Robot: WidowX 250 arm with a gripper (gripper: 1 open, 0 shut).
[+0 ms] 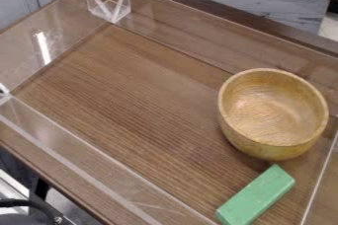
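A gold-tan round bowl [271, 130] sits empty on the right part of the wooden surface. A green rectangular block [256, 195] lies below the bowl, near the bottom right. My gripper is not visible in this view.
Clear plastic edges [110, 5] run along the left and top-left of the surface. The middle and left of the wood are bare. Grey planks show behind the back edge, and dark cables appear at the lower-left corner.
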